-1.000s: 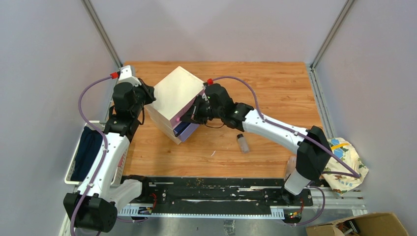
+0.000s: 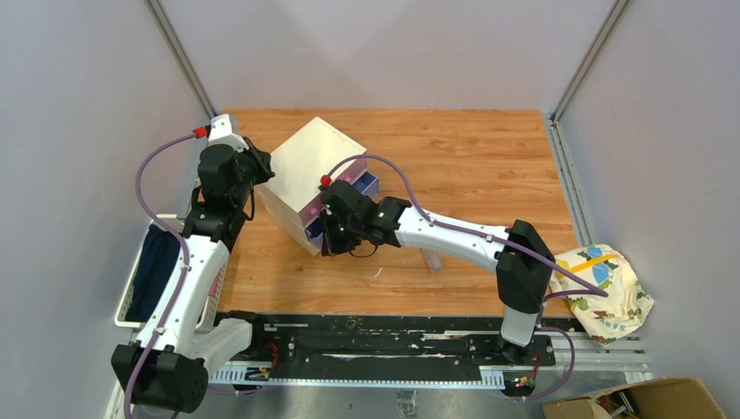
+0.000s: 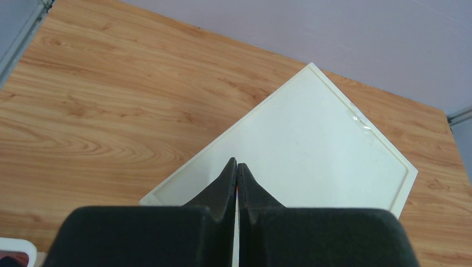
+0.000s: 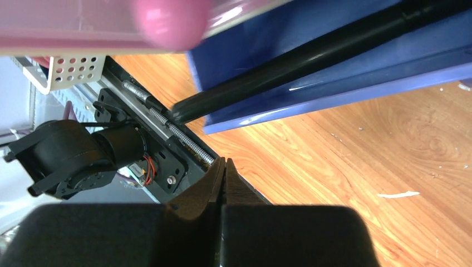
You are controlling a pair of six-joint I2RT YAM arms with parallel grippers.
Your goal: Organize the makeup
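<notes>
A cream-topped drawer cabinet [image 2: 312, 166] stands at an angle on the table, its pink upper drawer front showing a round pink knob [image 4: 172, 19]. Below that, a blue-lilac drawer [image 4: 311, 103] is pulled out, and a black stick-shaped item [image 4: 289, 67] lies across it, one end reaching over its edge. My right gripper is shut just in front of this drawer, nothing between its fingers. At the cabinet's left side my left gripper is shut and empty over the white cabinet top [image 3: 311, 150]. A small clear bottle [image 2: 432, 260] lies partly hidden by the right arm.
A white basket [image 2: 129, 288] with dark cloth stands at the left. On the right lies a patterned cloth bag [image 2: 615, 297], with a cardboard box [image 2: 676, 397] in the corner. The table's right half is mostly bare.
My right gripper has moved left and toward the front, from over the open drawer to its front corner. The right arm now covers part of the bottle. The left arm has barely moved.
</notes>
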